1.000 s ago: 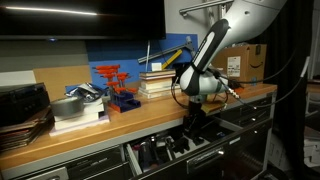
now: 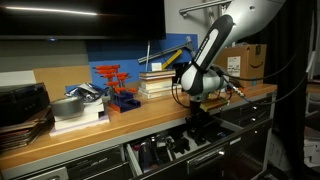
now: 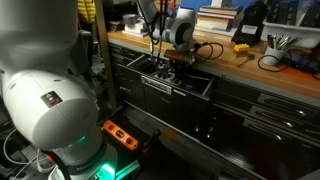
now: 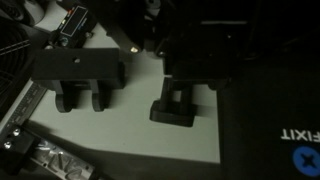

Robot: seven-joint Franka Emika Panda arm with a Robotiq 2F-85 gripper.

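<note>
My gripper (image 2: 200, 112) is low over the open drawer (image 2: 130, 158) under the counter. Its fingers are too small and dark in both exterior views to show how they stand. Crowding the top middle of the wrist view is a dark assembly (image 4: 140, 25); which part of it is gripper and which is a held thing is unclear. Pale drawer floor (image 4: 135, 128) shows below, with a black pronged bracket (image 4: 78, 68) on the left and another black looped part (image 4: 175, 112) near the centre.
A black case (image 4: 270, 125) marked "FIXIT" fills the right of the wrist view. Metal rail (image 4: 20, 108) and clear plastic parts lie at lower left. Stacked books (image 2: 157, 82) and a cardboard box (image 2: 247, 62) stand on the wooden counter (image 2: 125, 122).
The arm's wrist has shifted slightly right and upward in exterior view 1 over the last second. The counter and its objects look the same.
</note>
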